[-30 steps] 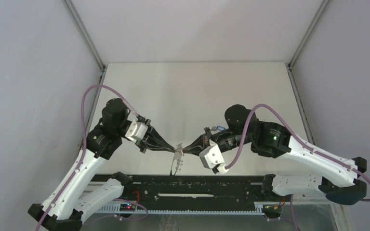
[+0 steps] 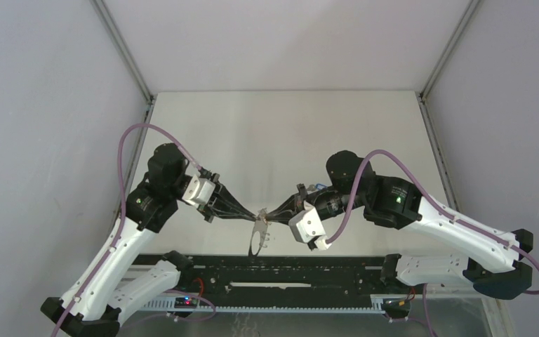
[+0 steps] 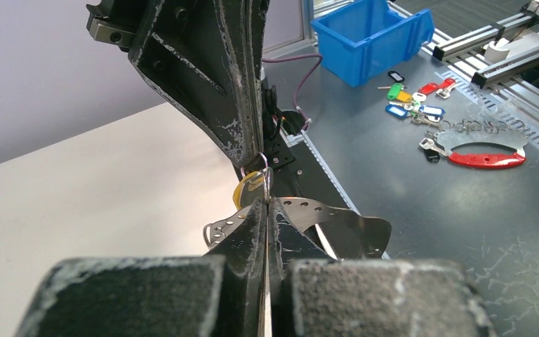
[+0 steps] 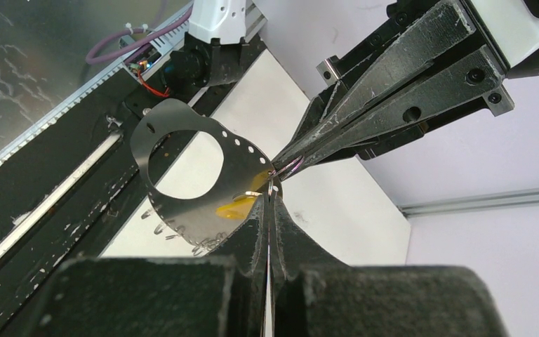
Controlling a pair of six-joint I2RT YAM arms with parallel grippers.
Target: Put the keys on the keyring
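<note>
The keyring is a flat silver plate [image 4: 182,210] with an oval handle hole and several small wire rings along one edge. It hangs in the air between the two grippers. My left gripper is shut, with a thin wire ring [image 3: 267,184] at its tips. Coming from the other side, my right gripper is shut too, a thin ring also at its tips. Close to the right tips is a yellow key tag, also seen as a yellow edge [image 3: 238,191] in the left wrist view. Whether tag and plate are linked, I cannot tell.
On the dark floor lie several keys with coloured tags [image 3: 410,102] and a second, red-handled keyring [image 3: 488,160]. A blue bin [image 3: 368,42] stands behind them. The white table [image 2: 288,133] is largely bare; a small blue item [image 2: 320,186] shows beside the right arm.
The hanging plate has turned a little, so its handle hole shows wider now. The right arm has shifted very slightly; the left arm looks still.
</note>
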